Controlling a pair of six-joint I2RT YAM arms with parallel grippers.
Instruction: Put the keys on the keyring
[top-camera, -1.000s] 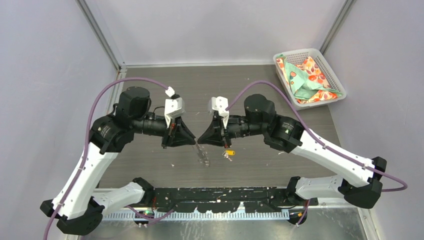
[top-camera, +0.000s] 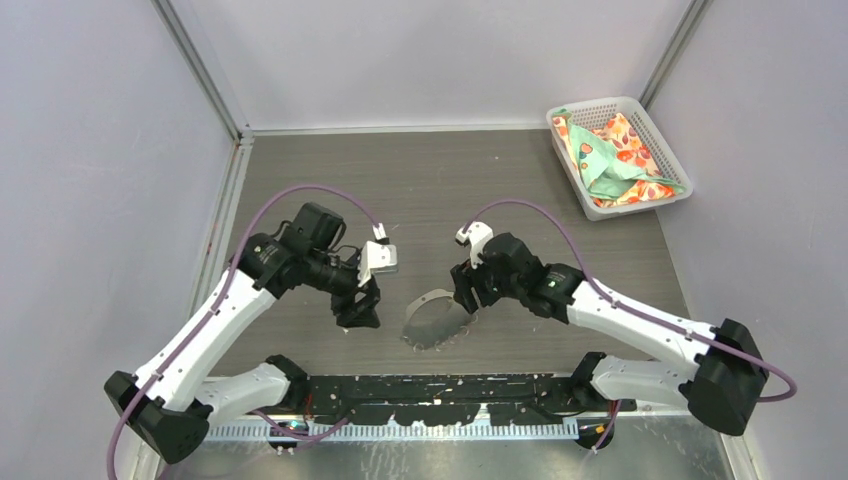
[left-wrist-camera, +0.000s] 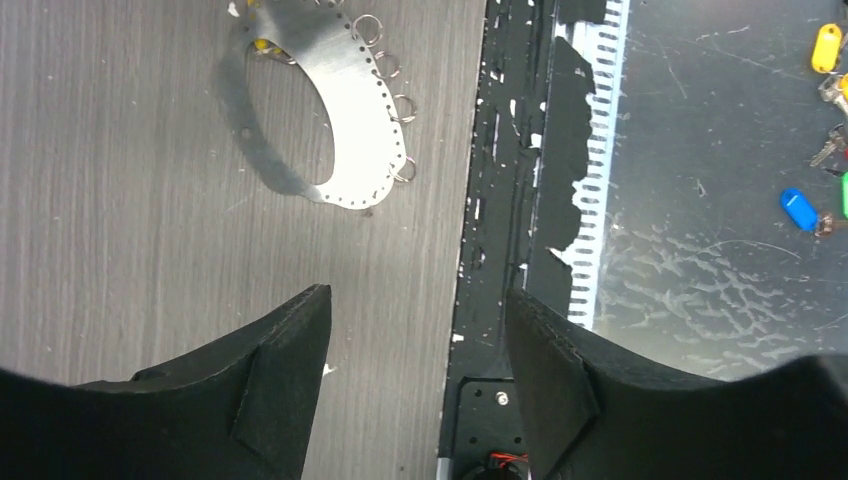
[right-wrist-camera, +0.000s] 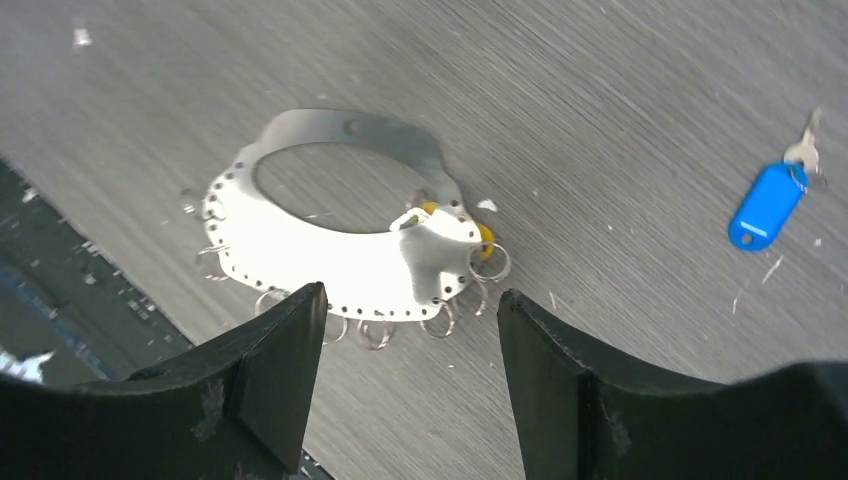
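The keyring, a flat silver crescent plate (top-camera: 441, 322) with small rings along its curved edge, lies flat on the wooden table. A yellow-tagged key is mostly under it; its yellow tag (right-wrist-camera: 486, 240) peeks out by the plate's end. In the right wrist view a blue-tagged key (right-wrist-camera: 768, 207) lies apart on the wood. Just right of the plate, my right gripper (top-camera: 466, 300) stands open and empty above the table. My left gripper (top-camera: 357, 318), off to the plate's left, has its fingers apart with nothing between them.
Several keys with coloured tags, one of them blue (left-wrist-camera: 799, 209), lie on the grey metal surface at the front. A black strip with a white toothed rail (top-camera: 430, 433) borders the wood. A white basket (top-camera: 628, 208) of cloth stands back right.
A second ago the plate was up between both grippers; now it lies on the table, covering most of the yellow-tagged key. Both grippers have opened, moved apart and turned toward the front.
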